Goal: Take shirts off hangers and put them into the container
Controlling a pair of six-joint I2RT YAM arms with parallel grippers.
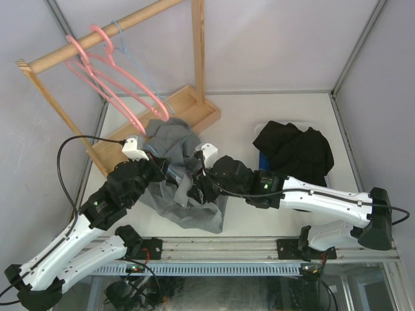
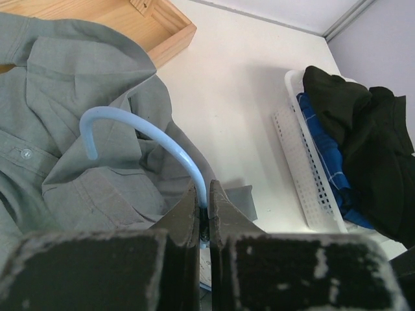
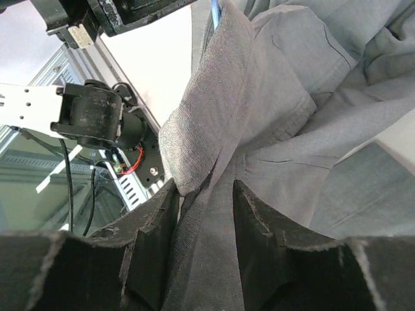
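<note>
The grey shirt (image 1: 174, 144) lies bunched over the wooden tray and the table in front of it, its button front showing in the left wrist view. A light blue hanger (image 2: 146, 127) has its hook rising clear of the cloth, and my left gripper is shut on the base of that hook. Most of the hanger's body is hidden. In the right wrist view, a fold of the shirt (image 3: 201, 146) runs loose between the fingers of my right gripper, which stand apart. Just above that fold, a bit of blue hanger (image 3: 216, 13) meets the left gripper.
A wooden rack (image 1: 104, 39) at the back left carries pink hangers (image 1: 107, 74) and another blue hanger (image 1: 134, 61). To the right, a white basket (image 2: 305, 162) holds black and blue clothes (image 1: 295, 155). Clear table lies between shirt and basket.
</note>
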